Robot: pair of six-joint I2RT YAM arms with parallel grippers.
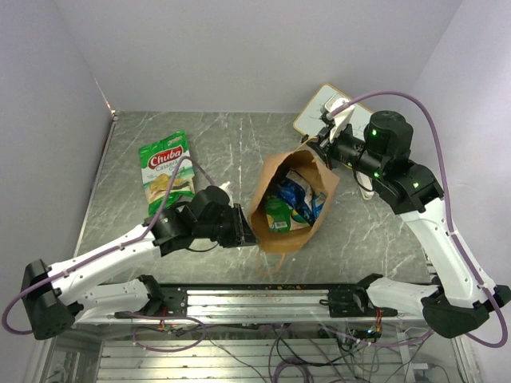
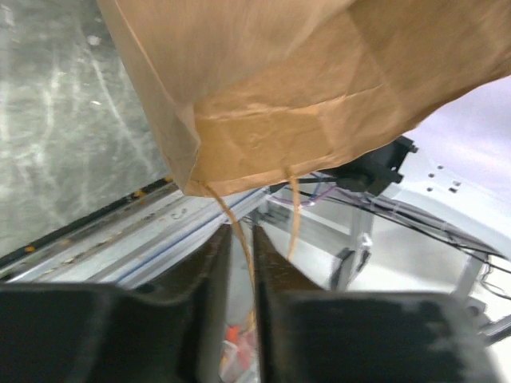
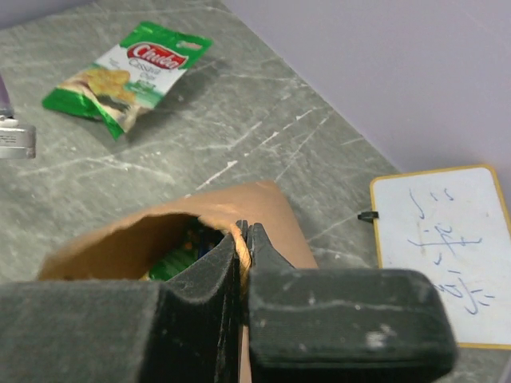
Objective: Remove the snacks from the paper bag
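Note:
The brown paper bag (image 1: 267,174) stands tilted at the middle of the table, its mouth up to the top camera. Inside lie a green snack pack (image 1: 281,215) and a blue one (image 1: 294,191), with more packaging beside them. At the bag's far rim my right gripper is shut on its twisted paper handle (image 3: 242,259). By the bag's near left edge is my left gripper, its fingers parted. The other handle (image 2: 227,209) hangs down near those fingers; whether it passes between or behind them is unclear.
A green Chuba cassava pack (image 1: 166,171) lies flat at the far left of the table. A whiteboard (image 3: 435,239) is at the back, partly behind the right arm in the top view. Table on the left front is bare.

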